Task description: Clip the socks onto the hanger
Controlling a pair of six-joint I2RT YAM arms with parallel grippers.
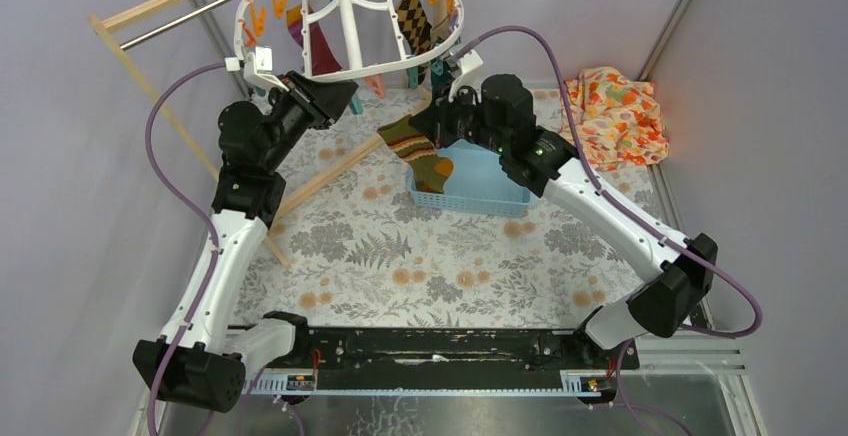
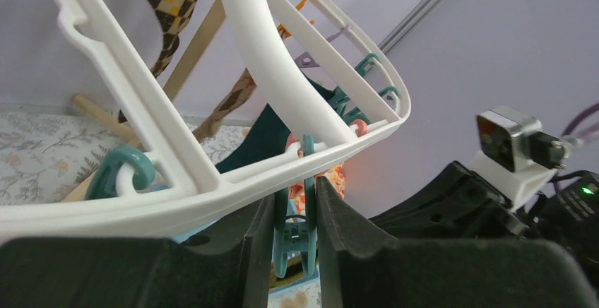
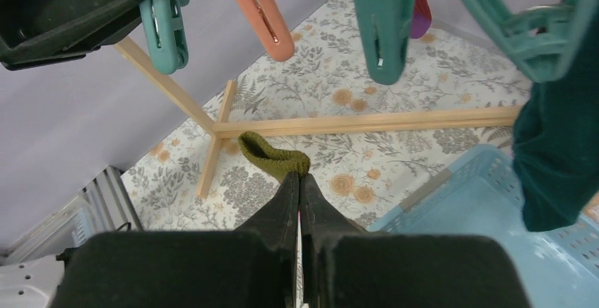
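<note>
The white hanger [image 1: 350, 26] holds several hanging socks, among them a teal sock [image 3: 547, 160] in the right wrist view. My left gripper is at the hanger's front rim, its fingers around a teal clip [image 2: 306, 251], part open. My right gripper is shut on the top edge of an olive striped sock [image 1: 415, 156], which hangs below it in front of the hanger. Near it in the right wrist view are a teal clip [image 3: 385, 25] and a pink clip [image 3: 265, 18].
A blue basket [image 1: 470, 196] sits under the right arm. An orange floral cloth [image 1: 610, 116] lies at the back right. A wooden stand [image 1: 140, 76] frames the left. The front floor is clear.
</note>
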